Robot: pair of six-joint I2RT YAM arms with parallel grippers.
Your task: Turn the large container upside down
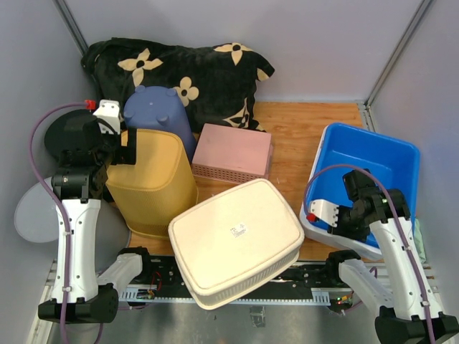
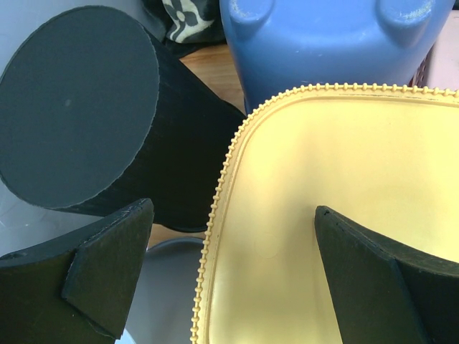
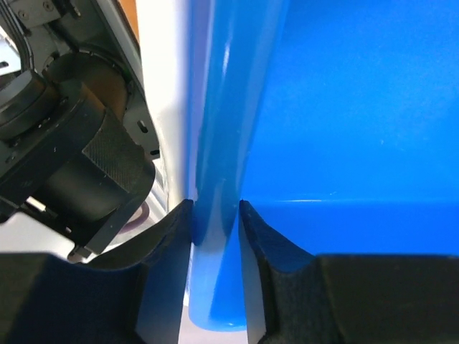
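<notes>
The large blue container stands at the right with its open side up; a white outer wall shows along its left edge. In the right wrist view its rounded blue rim runs down between the fingertips of my right gripper. One finger lies on each side, close against the rim; whether they grip it is unclear. Over the yellow bin's flat top, my left gripper is open. The bin's edge passes beneath the gap, and nothing is held there.
An upturned cream basket lies at front centre, between the arms. Behind it are a pink box, a blue bin and a dark flowered pillow. Bare wood shows left of the blue container.
</notes>
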